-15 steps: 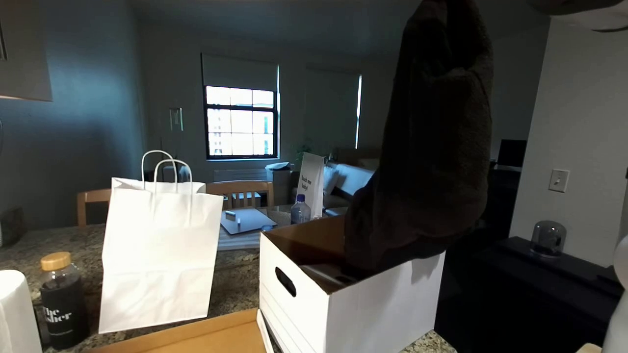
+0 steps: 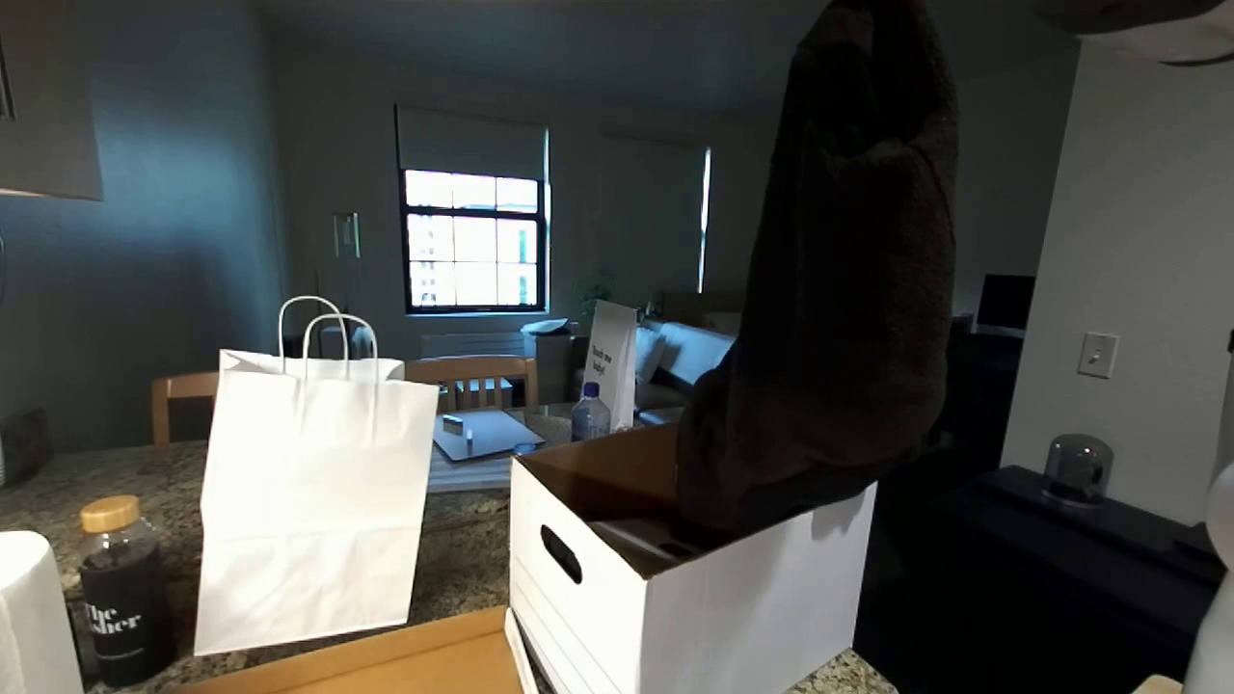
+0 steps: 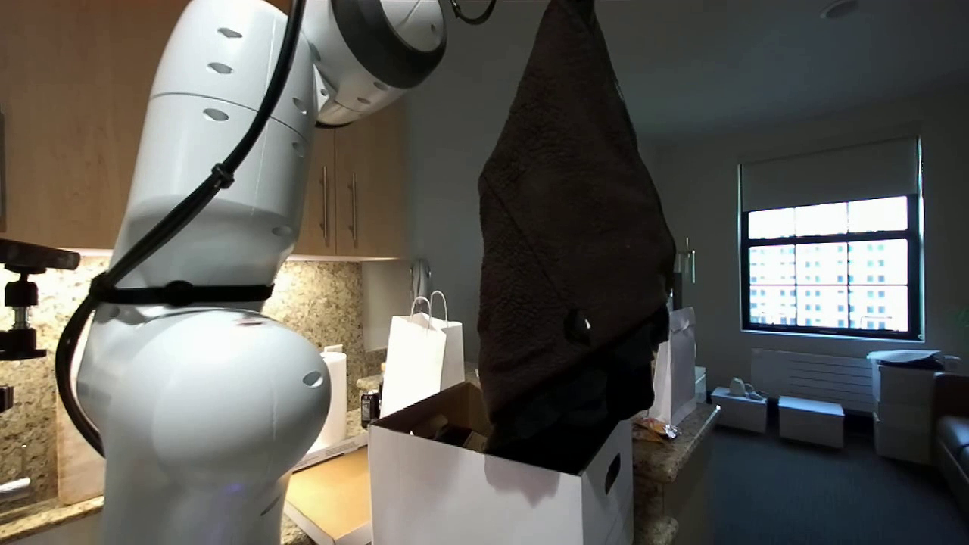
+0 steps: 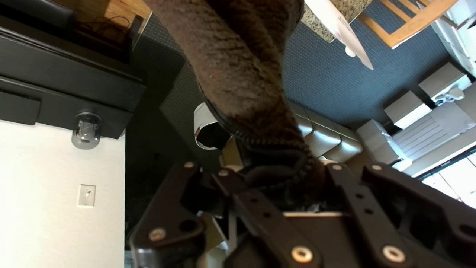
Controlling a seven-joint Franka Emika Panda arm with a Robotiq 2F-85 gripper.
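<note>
A dark brown fleece jacket [image 2: 850, 289] hangs from above into an open white box [image 2: 758, 601]. Its upper part is gathered in my gripper, which is shut on the cloth close to a zipper edge. Both exterior views cut off the gripper at the top. In exterior view 2 the jacket [image 3: 572, 236] hangs in a long drape, its lower end inside or over the rim of the box [image 3: 472, 495]. Where that end rests inside is hidden by the box wall and the cloth.
A white paper bag [image 2: 318, 509], a dark bottle with a wooden cap [image 2: 121, 601] and a box lid [image 2: 370, 665] stand left of the box on the granite counter. Behind it are a water bottle [image 2: 590, 416] and another bag [image 2: 613, 359].
The jacket's upper, hanging part has shifted slightly to the left in exterior view 1. Its lower end at the box looks much the same, and the box has not moved.
</note>
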